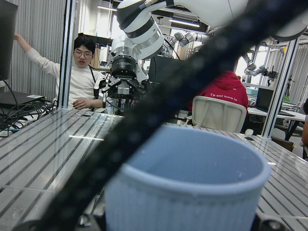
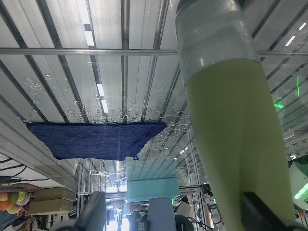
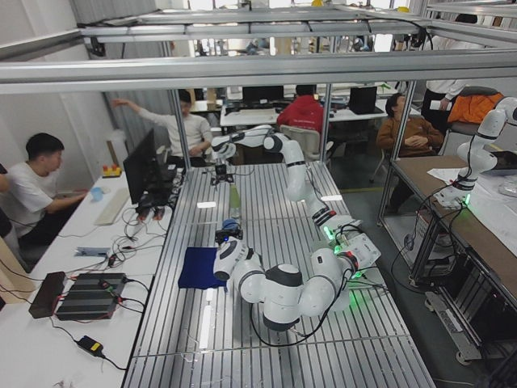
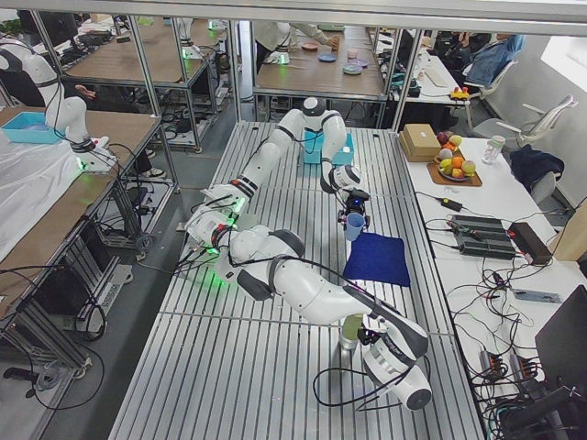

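Note:
A pale blue cup [image 4: 354,229] is at my left gripper [image 4: 354,213] above the slatted table; it fills the lower left wrist view [image 1: 187,202], and the fingers' state is hidden there. A green bottle with a clear lower part stands farther along [image 3: 234,202]. My right gripper [image 3: 221,171] is beside and above it; in the right wrist view the bottle [image 2: 231,134] is close at the right, between or beside the fingers, and I cannot tell if they grip it. A dark blue cloth [image 3: 202,267] lies flat on the table.
A turquoise bin [image 4: 339,151] stands at the table's far end in the right camera view, near a cardboard box [image 4: 419,140] and fruit [image 4: 455,165] on the side desk. Cables, monitors and seated people line the sides. The slatted table is otherwise largely clear.

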